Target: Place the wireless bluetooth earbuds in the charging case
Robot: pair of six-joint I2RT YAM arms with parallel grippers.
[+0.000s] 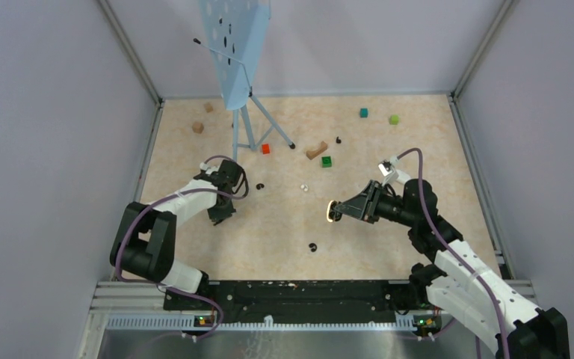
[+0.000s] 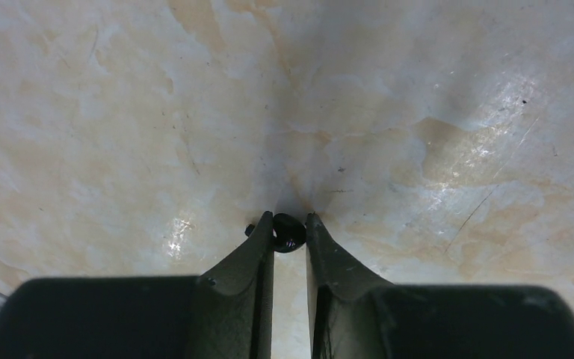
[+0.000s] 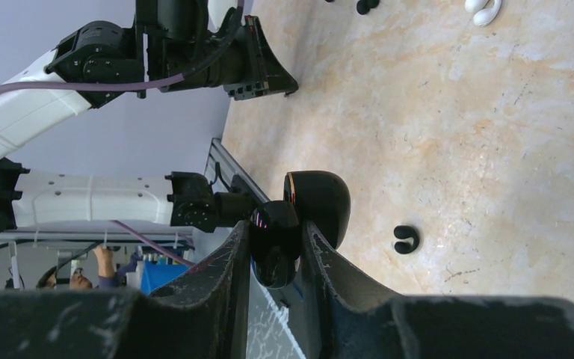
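A glossy black earbud (image 2: 289, 233) sits between the fingertips of my left gripper, which is shut on it. Its small stub pokes out past the left finger. In the top view that gripper (image 1: 220, 220) points down, low over the left part of the table. On the right, my gripper is shut on the black charging case (image 3: 275, 243). The case stands open, its lid (image 3: 327, 200) raised; in the top view a gold rim shows on the case (image 1: 333, 212). The inside of the case faces away from the right wrist camera.
Other earbuds lie loose: a black one (image 1: 313, 247) near the front, a white one mid-table, a black one (image 1: 260, 186) near the left arm. Coloured blocks such as a green cube (image 1: 326, 161) and a light-blue stand (image 1: 243, 134) occupy the back. The front centre is mostly bare.
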